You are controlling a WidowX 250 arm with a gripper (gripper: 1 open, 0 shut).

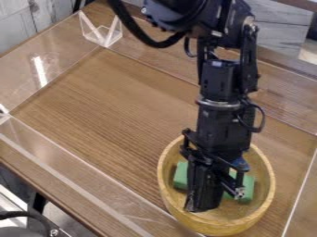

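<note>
A yellow bowl [186, 213] sits near the front right of the wooden surface. It holds a green block [246, 190], partly hidden by my gripper [205, 199]. The dark gripper is down at the bowl, over its middle, and looks shut; nothing shows clearly between its fingers.
The wooden surface [93, 111] is clear at left and centre. A clear acrylic stand [102, 30] stands at the back left corner. A black cable lies at the lower left edge.
</note>
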